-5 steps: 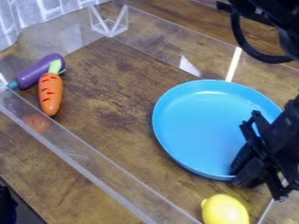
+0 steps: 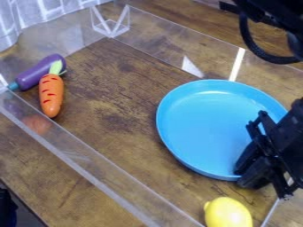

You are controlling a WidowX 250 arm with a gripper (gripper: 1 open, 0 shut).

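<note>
A black gripper [image 2: 263, 158] reaches in from the right, low over the right side of a blue plate [image 2: 204, 124]. Its fingers overlap the plate's rim and hide part of it; whether anything is between them is too dark to tell. A yellow lemon-like object [image 2: 228, 213] lies below the plate at the bottom edge. An orange toy carrot [image 2: 51, 96] and a purple toy eggplant [image 2: 38, 73] lie at the left.
Clear plastic walls border the wooden surface [image 2: 112, 102], running along the left and across the back. The middle-left of the surface is bare. A black cable arcs at the top right.
The gripper shifts slightly around the plate's right edge, its fingers changing angle. The plate and toys look nearly unmoved.
</note>
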